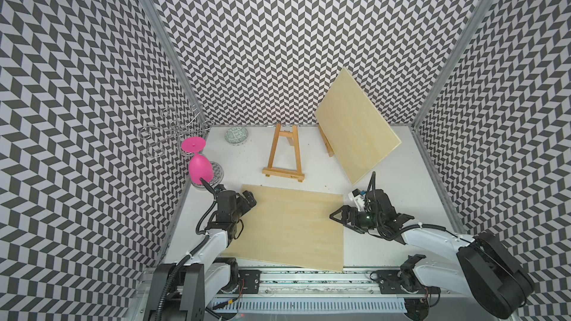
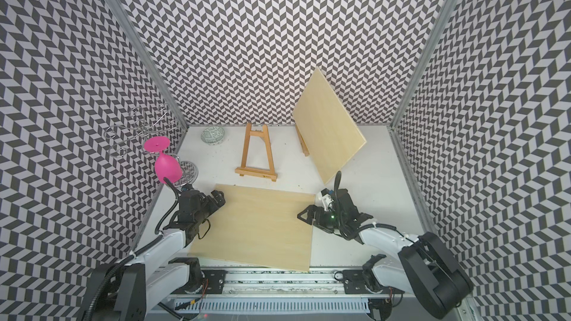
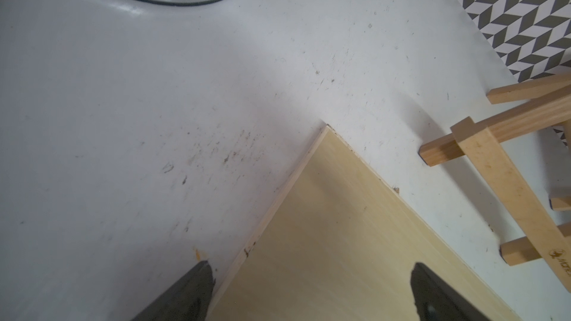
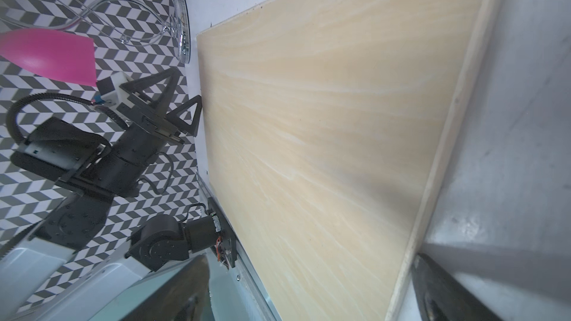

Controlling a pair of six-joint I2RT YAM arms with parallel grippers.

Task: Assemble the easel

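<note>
A small wooden easel frame (image 1: 285,172) stands at the back centre of the table. A large plywood panel (image 1: 285,229) lies flat at the front. A second panel (image 1: 357,124) leans upright at the back right, a wooden piece partly hidden behind it. My left gripper stands open over the flat panel's back left corner, with the easel to the right in the left wrist view. My right gripper is open at the flat panel's right edge, one finger close against that edge, nothing seen held.
A pink wine glass hangs upside down on a chrome rack at the left, near my left arm. A pale round object (image 1: 235,135) lies at the back left. The table is clear right of the flat panel.
</note>
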